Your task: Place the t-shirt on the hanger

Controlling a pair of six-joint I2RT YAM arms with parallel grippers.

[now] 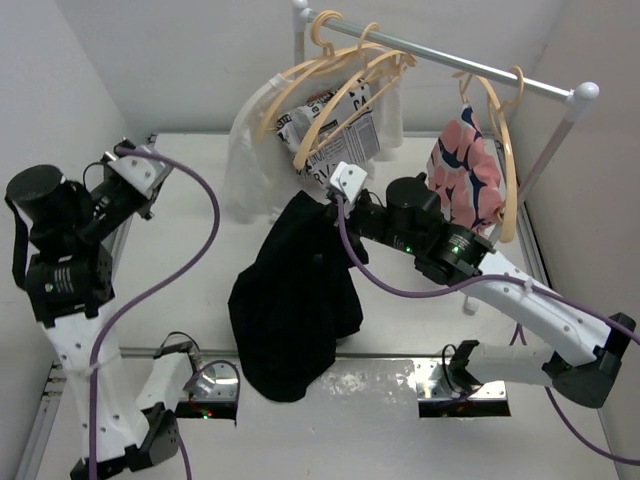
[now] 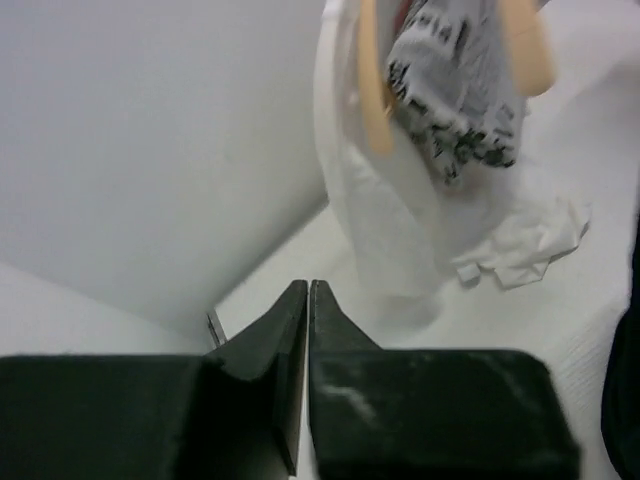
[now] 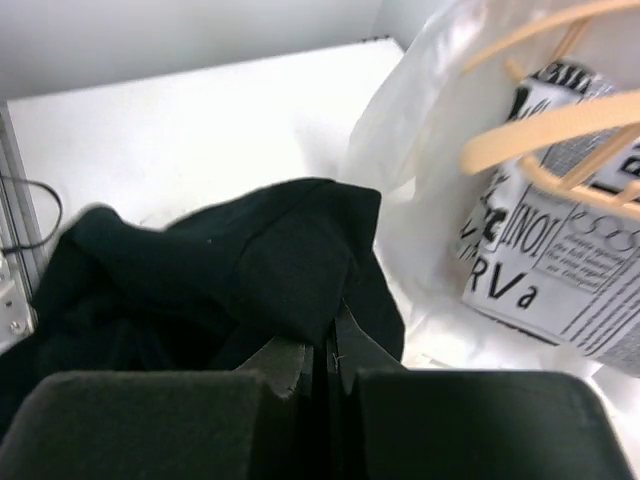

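Note:
A black t-shirt hangs bunched from my right gripper, its lower part spread over the table's front edge. In the right wrist view the fingers are shut on a fold of the black cloth. My left gripper is up on the left side, away from the shirt, its fingers nearly touching with only a thin gap and nothing between them. Wooden hangers hang on the rail at the back, holding a white garment and a newsprint-patterned one.
The metal rail crosses above the back of the table. At its right end a pink patterned cloth hangs by wooden hangers. The white table is bare on the left and right of the shirt.

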